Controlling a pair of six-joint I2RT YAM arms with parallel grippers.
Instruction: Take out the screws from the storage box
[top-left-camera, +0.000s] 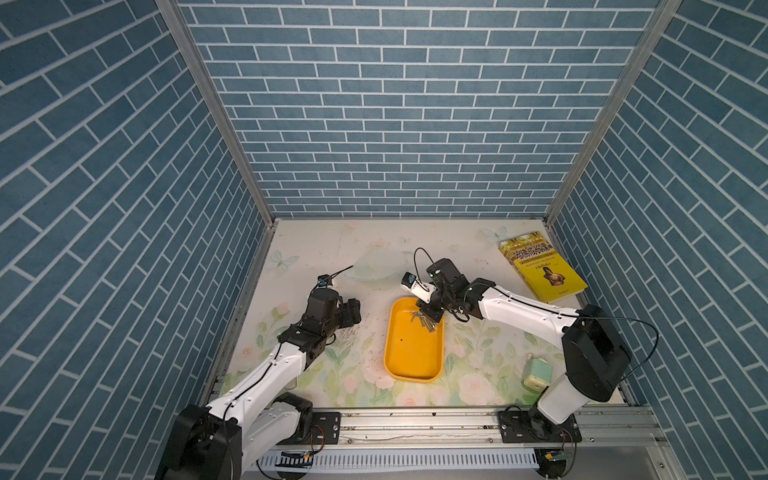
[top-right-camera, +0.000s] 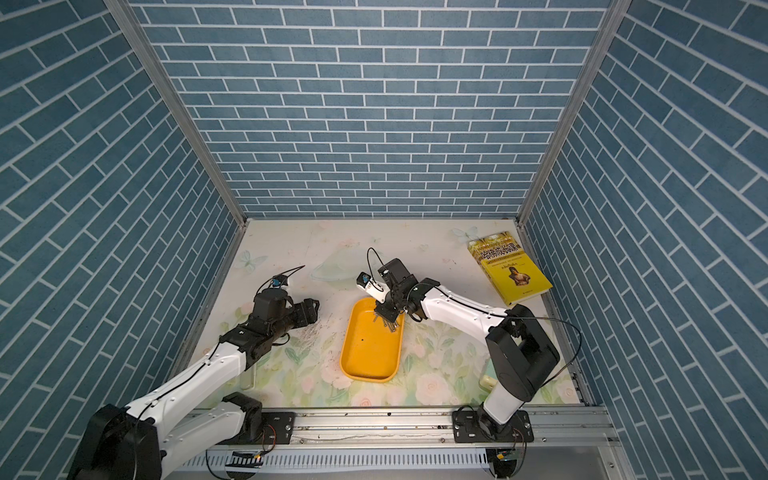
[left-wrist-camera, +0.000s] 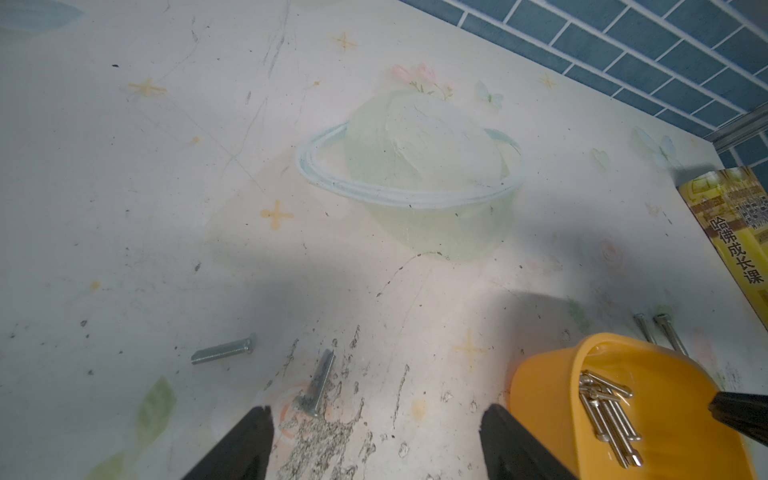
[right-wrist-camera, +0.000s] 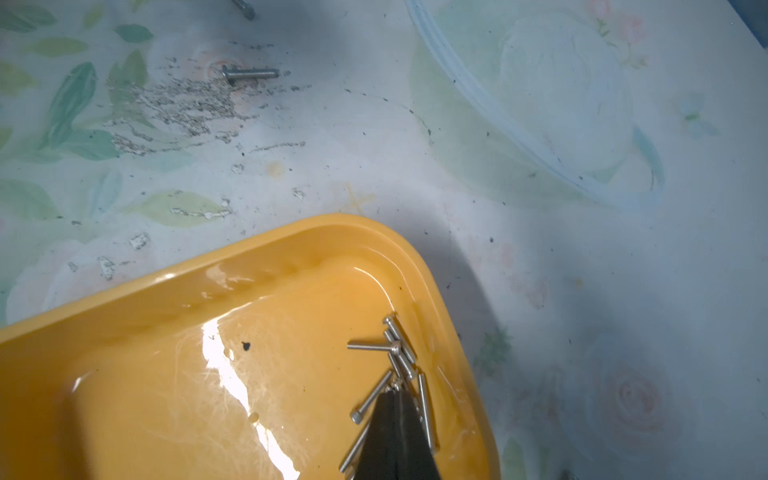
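Observation:
Several silver screws (right-wrist-camera: 405, 344) lie in a loose pile at the far right corner of the yellow storage box (top-left-camera: 413, 358). My right gripper is shut, its fingertips over this pile and covering part of it; no screw shows between its fingers. On the table left of the box lie two screws, one lengthwise (left-wrist-camera: 321, 384) and one crosswise (left-wrist-camera: 222, 350). Two more screws (left-wrist-camera: 670, 333) rest on the table beyond the box's far side. My left gripper stands partly open left of the box, fingers apart and empty.
A yellow book (top-left-camera: 544, 266) lies at the back right. A pale green object (top-left-camera: 537, 373) stands at the front right, near the right arm's base. Free table stretches behind the box and around the left gripper.

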